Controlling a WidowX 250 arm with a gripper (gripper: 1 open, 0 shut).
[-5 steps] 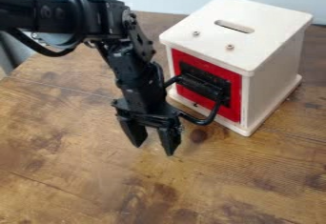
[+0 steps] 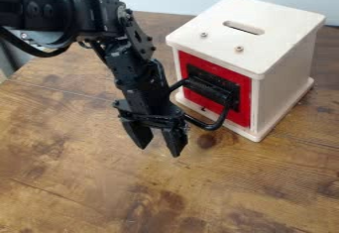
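Observation:
My black gripper (image 2: 157,138) points down over the wooden table, left of and in front of a pale wooden box (image 2: 279,49), its two fingers apart with nothing visible between them. The box has a slot in its top and a red front panel (image 2: 233,67) with a black mechanism on it. A black bar handle extends from that mechanism toward the gripper, partly hidden behind my arm.
The wooden table (image 2: 93,187) is clear in front and to the left. A white wall and the table's edge lie at the back left.
The arm and gripper have shifted very slightly, the gripper a little to the left and up compared with a second ago. The box has not moved.

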